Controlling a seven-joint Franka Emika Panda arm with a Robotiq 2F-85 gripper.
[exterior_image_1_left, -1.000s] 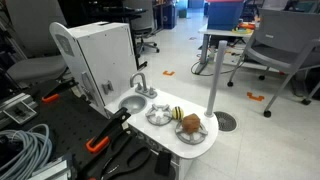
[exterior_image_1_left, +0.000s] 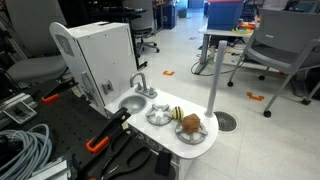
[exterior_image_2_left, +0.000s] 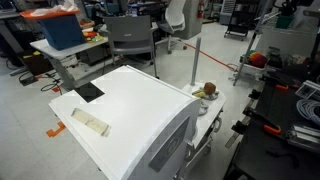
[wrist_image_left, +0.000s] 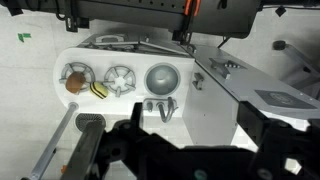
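Observation:
High over a white toy kitchen counter (wrist_image_left: 140, 60), my gripper stands open with nothing between its wide-spread fingers. In the wrist view the round sink (wrist_image_left: 162, 79) and its faucet (wrist_image_left: 167, 110) lie just beyond the fingertips. A brown roundish item (exterior_image_1_left: 190, 123) rests on the outer burner of the counter. Beside it sits a yellow item with dark stripes (exterior_image_1_left: 177, 112), near the other burner (exterior_image_1_left: 159, 115), which is bare. The gripper cannot be made out clearly in the exterior views.
A tall white cabinet (exterior_image_1_left: 98, 62) rises at the sink end of the counter. An upright white post (exterior_image_1_left: 218, 75) stands along the counter's edge. Cables (exterior_image_1_left: 25, 155) and orange-handled clamps (exterior_image_1_left: 104, 135) lie on the black table. The counter around the sink is clear.

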